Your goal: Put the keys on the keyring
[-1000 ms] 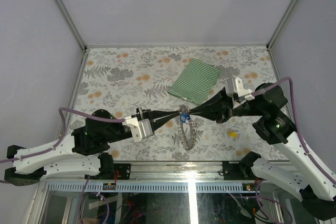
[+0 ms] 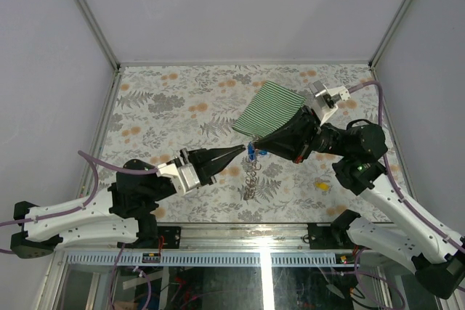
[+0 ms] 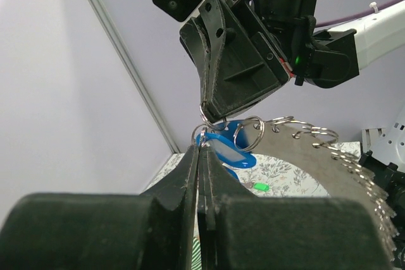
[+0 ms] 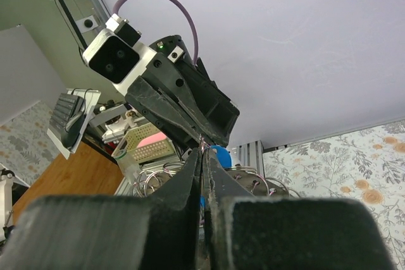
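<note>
A bunch of linked silver rings (image 2: 251,181) hangs in the air between my two grippers, with blue pieces (image 2: 252,152) near its top. In the left wrist view the rings (image 3: 258,132) line the edge of a grey curved shape, and a blue tag (image 3: 229,152) sits by the fingertips. My left gripper is shut at its tips, on a thin silver bit of metal. Close above it, my right gripper is shut with a thin ring at its tip. Which ring each one pinches is hard to tell. In the right wrist view, rings (image 4: 171,170) spread behind the fingers.
A green striped cloth (image 2: 269,112) lies flat on the flowered table behind the grippers. A small yellow item (image 2: 322,186) rests at the right. Otherwise the tabletop is clear, with walls at the back and sides.
The right gripper has moved slightly left and back, and its arm has turned. The hanging rings have swung from an open loop to a narrow strand. The left arm has shifted little.
</note>
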